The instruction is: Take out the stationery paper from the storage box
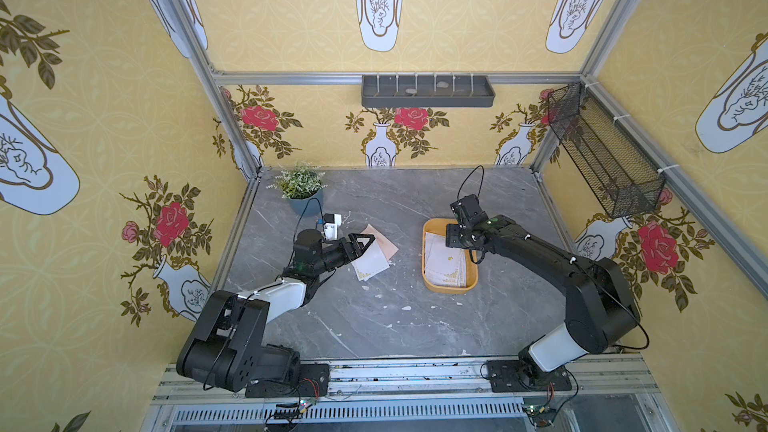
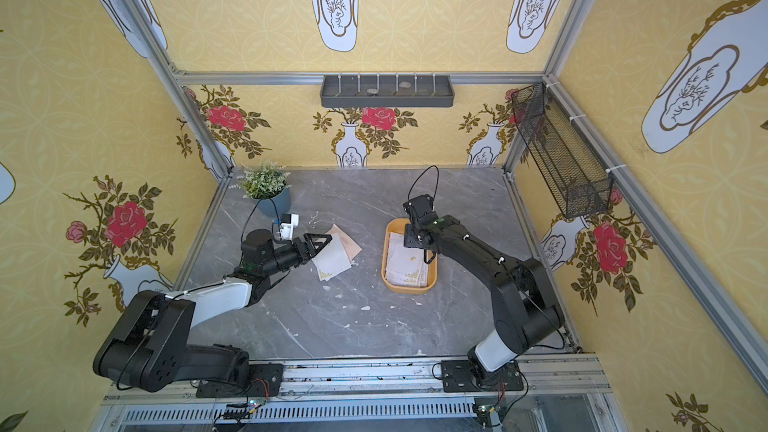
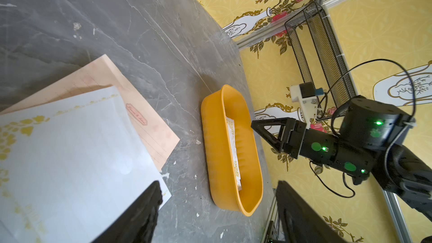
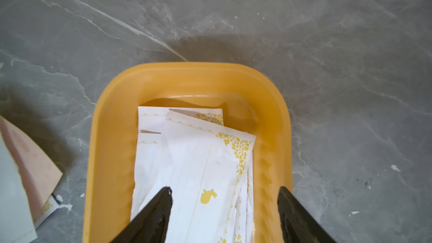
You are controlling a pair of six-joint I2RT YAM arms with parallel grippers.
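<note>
The yellow storage box (image 1: 428, 276) holds white stationery paper (image 4: 193, 175) with gold prints. Left of it lie a pink sheet (image 3: 148, 135) and a white sheet (image 3: 72, 157) on the table. My left gripper (image 1: 364, 244) hangs over these loose sheets, fingers apart with nothing seen between them. My right gripper is open over the box, fingers apart above the paper, its arm partly hiding the box in the top views.
A potted plant (image 1: 305, 206) stands at the back left. A wire basket (image 1: 608, 152) hangs on the right wall, a grey rack (image 1: 427, 100) on the back wall. The back middle of the table is clear.
</note>
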